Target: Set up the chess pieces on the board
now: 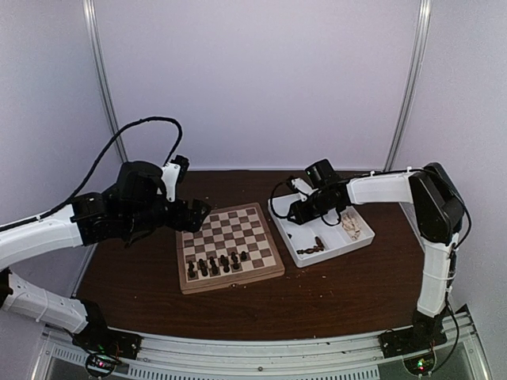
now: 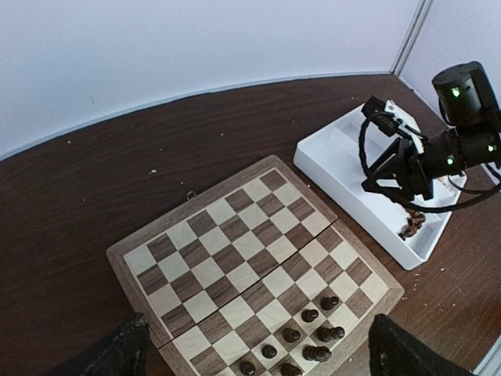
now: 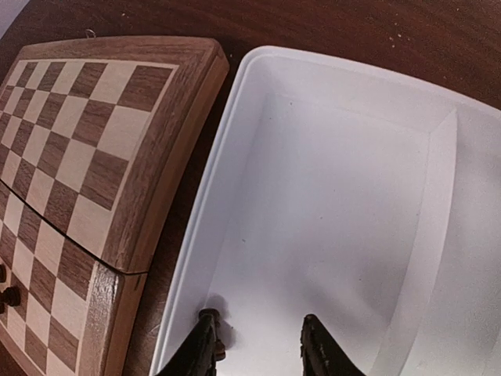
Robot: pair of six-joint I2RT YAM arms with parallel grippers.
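Note:
The wooden chessboard [image 1: 230,280] carries several dark pieces along its near side, seen also as dark pieces [image 2: 317,353] in the left wrist view. Above the board's left part, my left gripper stands open, nothing between its fingers. My right gripper is part open over the white tray [image 1: 337,252]. A single dark piece [image 3: 209,315] lies by the tray's left wall, partly hidden behind the left finger, not clasped. Further dark pieces [image 1: 310,249] lie at the tray's near end, and pale pieces [image 1: 351,226] in its right part.
The tray stands just right of the board with a narrow gap, its wall [image 3: 196,211] rising near the right fingers. Dark table [image 1: 238,313] is clear in front of the board. The board's far half is empty.

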